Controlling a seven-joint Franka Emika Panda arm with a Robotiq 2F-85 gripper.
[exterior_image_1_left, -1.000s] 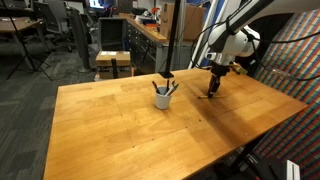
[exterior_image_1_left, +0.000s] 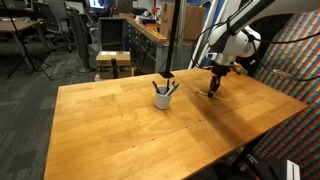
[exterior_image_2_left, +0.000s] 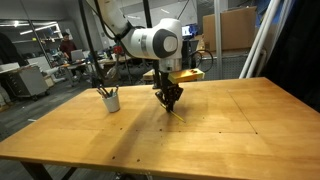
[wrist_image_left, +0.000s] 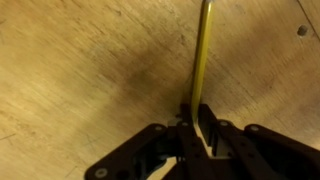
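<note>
In the wrist view a thin yellow stick, like a pencil (wrist_image_left: 202, 58), runs up from between the fingertips of my gripper. The fingers are closed on its near end. In exterior view 2 the gripper (exterior_image_2_left: 169, 106) is low over the table, with the pencil (exterior_image_2_left: 177, 117) slanting down to the right from it. Exterior view 1 has the gripper (exterior_image_1_left: 212, 92) near the table's right side. A white cup (exterior_image_1_left: 162, 100) holding several dark-handled pens or tools stands upright on the table, away from the gripper.
The wooden table (exterior_image_1_left: 100, 125) is wide and mostly bare, with open room left of and in front of the cup. A dark post (exterior_image_1_left: 174, 38) rises at its back edge. Office furniture stands behind.
The gripper stays low in about the same place. The pencil shows more plainly under it now than a second ago; the cup has not moved.
</note>
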